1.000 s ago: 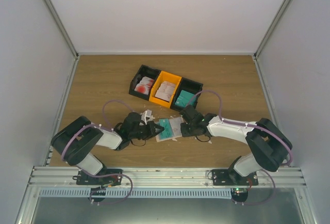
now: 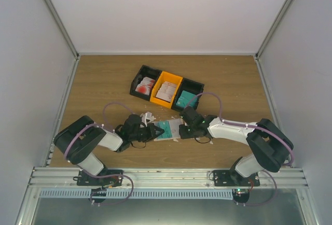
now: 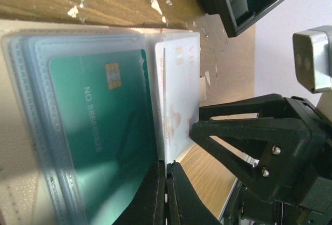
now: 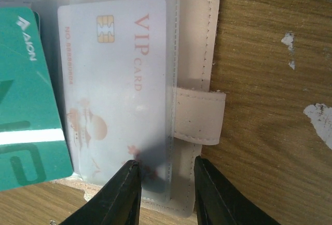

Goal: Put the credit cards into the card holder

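The pale card holder [image 2: 176,127] lies open between both arms. A green card [image 3: 98,131] sits under clear plastic on its left side; a white VIP card [image 4: 114,80] fills the right-hand clear sleeve. My left gripper is shut with a thin card edge [image 3: 164,100] running up from its fingertips, seen edge-on above the holder's fold. In the right wrist view another green card [image 4: 26,100] leans over the holder's left part, its lower corner near the VIP card. My right gripper stands part open at the holder's right border.
Behind the holder stand a black bin with red-and-white cards [image 2: 146,86], a yellow bin with pale cards [image 2: 166,91] and a black bin with green cards [image 2: 186,99]. The holder's strap tab [image 4: 199,116] sticks out right. Bare table shows at the far left and right.
About a second ago the left gripper stood slightly farther back and the green cards slightly farther right. The holder has shifted slightly left. The right arm has barely moved.
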